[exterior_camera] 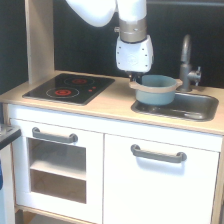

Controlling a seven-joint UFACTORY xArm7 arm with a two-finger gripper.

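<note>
A grey-blue pot with a paler rim is at the left part of the sink, overlapping its left edge in the camera view. My gripper points down at the pot's left side, shut on what looks like its handle. The fingertips are small and dark there, so the exact hold is hard to make out. I cannot tell whether the pot's underside touches the sink or hangs just above it.
Behind the pot stands a dark faucet. The black stove with red-ringed burners lies to the left, empty. Below the wooden counter are a cabinet showing open shelves and a white door.
</note>
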